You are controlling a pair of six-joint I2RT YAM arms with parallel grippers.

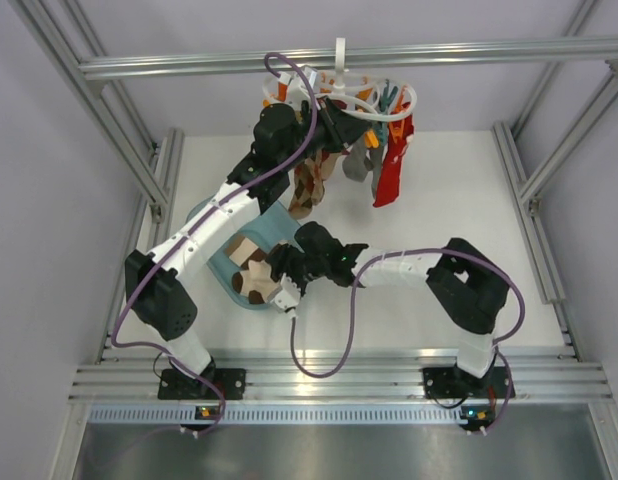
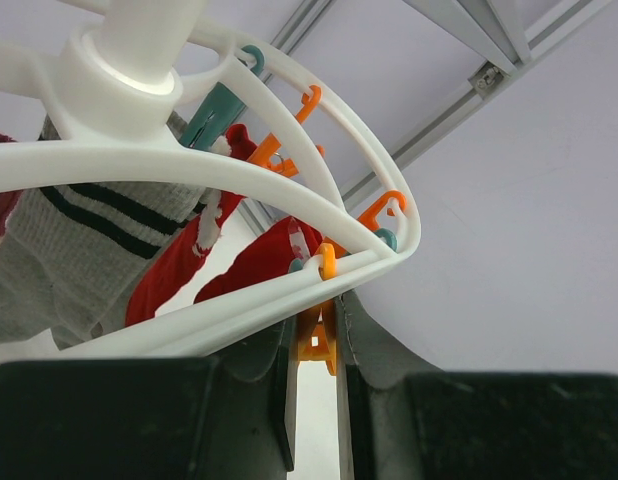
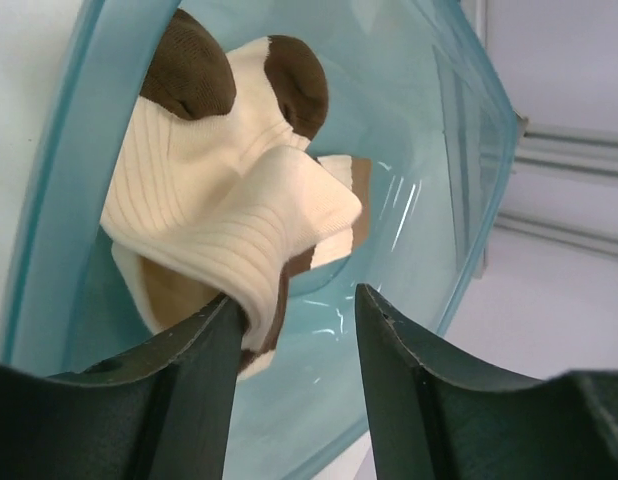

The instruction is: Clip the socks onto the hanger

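Observation:
In the left wrist view, my left gripper has its fingers pressed on either side of an orange clip (image 2: 327, 262) at the rim of the white hanger (image 2: 239, 182). In the right wrist view, my right gripper is open, low inside the blue bin. A cream sock with brown patches (image 3: 254, 215) lies there, a fold of it reaching beside the left fingertip; the fingers are not closed on it. More cream and brown socks (image 1: 241, 250) lie in the bin (image 1: 221, 272). Several socks hang from the hanger, among them a red one (image 1: 389, 172).
A metal rail (image 1: 469, 50) runs across the top, carrying the hanger. Grey socks (image 1: 357, 160) and brown patterned ones (image 1: 307, 185) hang close to the left arm. The white table (image 1: 459, 190) is clear on the right.

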